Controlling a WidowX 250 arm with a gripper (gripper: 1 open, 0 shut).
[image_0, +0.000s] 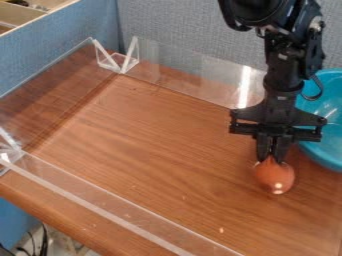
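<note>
A black gripper (273, 152) points straight down at the right of the view, its fingers at the top of a small orange-red round object (274, 177) low over the wooden surface (134, 150). The fingertips are partly hidden by the object, so whether they are closed on it is hard to tell. Behind the gripper, at the right edge, is a blue bowl (325, 150).
Clear acrylic walls with white corner brackets (114, 60) border the wooden surface on the left, back and front. A blue padded wall and a wooden box sit at top left. The middle and left of the surface are bare.
</note>
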